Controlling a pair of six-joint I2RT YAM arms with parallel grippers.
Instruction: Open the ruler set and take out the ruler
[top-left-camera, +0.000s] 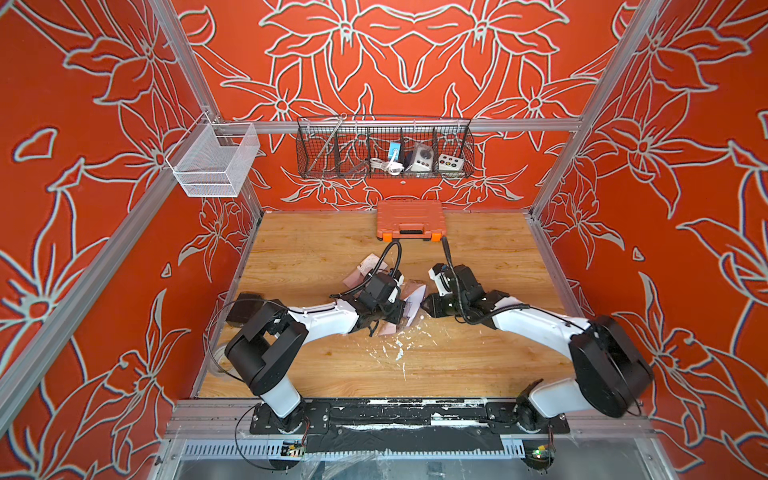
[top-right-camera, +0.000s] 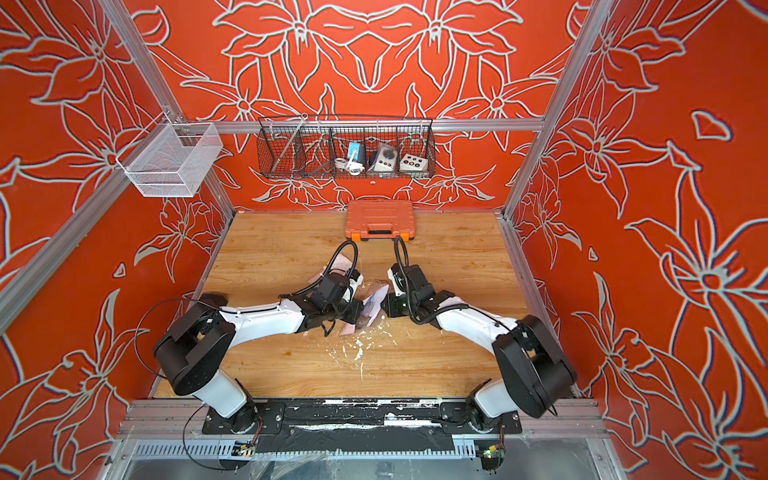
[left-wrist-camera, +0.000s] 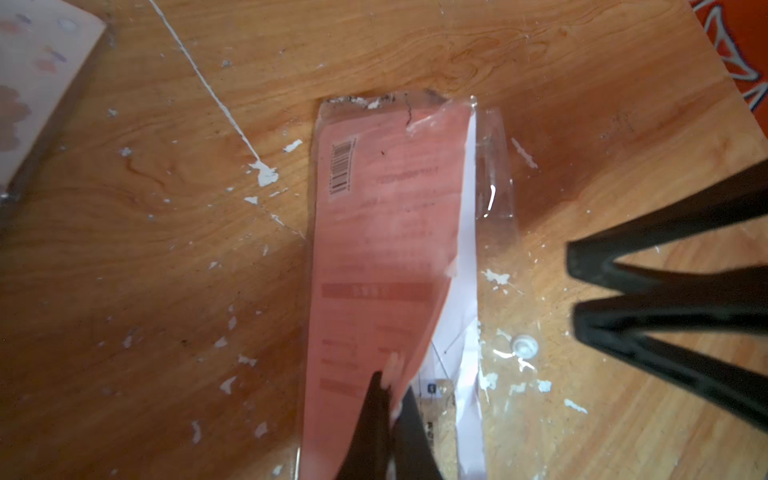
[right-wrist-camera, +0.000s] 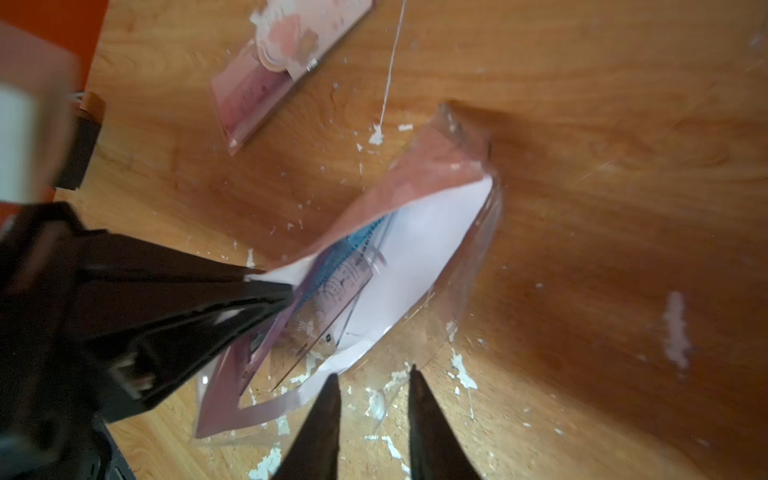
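Note:
The ruler set is a clear pouch with a pink printed sheet (left-wrist-camera: 376, 232), lying between my two arms. Its right long edge is pinched in my left gripper, which is shut and lifts that side. In the right wrist view the pouch gapes, showing a white inner sheet (right-wrist-camera: 424, 248) and a clear ruler (right-wrist-camera: 340, 292) with bluish pieces inside. My right gripper stands open beside the raised opening, with nothing between its fingers. The right fingers (left-wrist-camera: 616, 328) also show in the left wrist view, apart from the pouch. The pouch's lower end is partly hidden.
A pink and white cover (right-wrist-camera: 276, 56) lies behind the pouch to the left. An orange case (top-left-camera: 410, 217) stands at the back wall. White flakes are scattered on the wooden table (top-left-camera: 496, 364). Free room lies at the table's back right.

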